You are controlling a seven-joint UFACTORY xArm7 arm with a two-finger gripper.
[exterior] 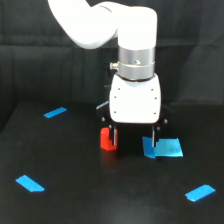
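Note:
A small red block (107, 139) stands on the dark surface near the middle of the view. My white gripper (134, 137) is above and to the right of it, pointing down with its dark fingers wide apart. The left finger overlaps the block's right side in this view; whether they touch, I cannot tell. No object shows between the fingers. At the right finger's side lies a light blue patch (168, 148), with a darker blue piece (150, 148) at its left edge.
Blue strips mark the dark surface at the back left (55, 112), front left (29, 184) and front right (200, 192). Dark cloth (40, 60) hangs behind. The front middle of the surface is clear.

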